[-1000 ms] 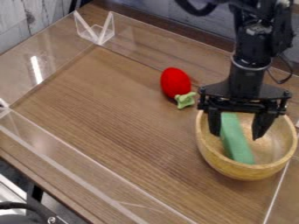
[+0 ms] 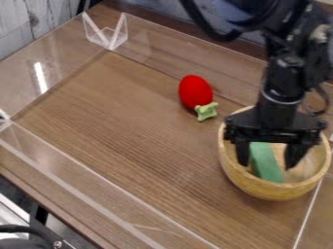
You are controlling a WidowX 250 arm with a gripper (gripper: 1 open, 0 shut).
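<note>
My gripper (image 2: 266, 132) is at the right, open, with its two dark fingers pointing down into a pale yellow bowl (image 2: 236, 178) on the wooden table. A long green object (image 2: 267, 166) lies in the bowl between and below the fingers; whether the fingers touch it I cannot tell.
A red object (image 2: 196, 91) and a small light green piece (image 2: 205, 112) lie left of the arm. A clear plastic V-shaped item (image 2: 101, 31) is at the back left. The left and middle of the table (image 2: 92, 146) are otherwise clear.
The gripper has shifted since about a second ago. The bowl and the objects outside it look about the same.
</note>
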